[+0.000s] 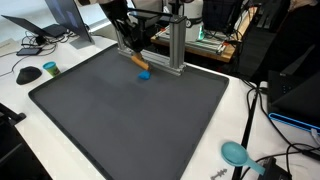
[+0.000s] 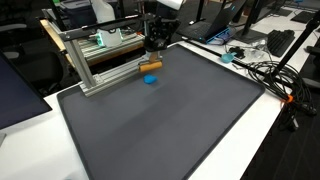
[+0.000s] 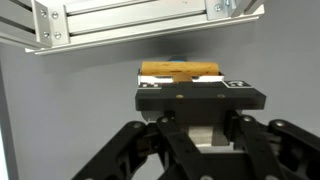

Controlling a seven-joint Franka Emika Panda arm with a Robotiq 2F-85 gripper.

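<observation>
An orange-brown, rod-like piece hangs tilted from my gripper, which is shut on it. In the wrist view the orange piece lies crosswise just past the fingers, and the gripper's dark body hides part of it. From the second exterior side, the orange piece appears above a small blue object on the dark table. The blue object sits just below the orange piece in the first exterior view, and is almost wholly covered in the wrist view.
A metal frame stands close beside the gripper at the table's edge. The dark table is otherwise largely bare. A green cup and a turquoise object are off to the sides.
</observation>
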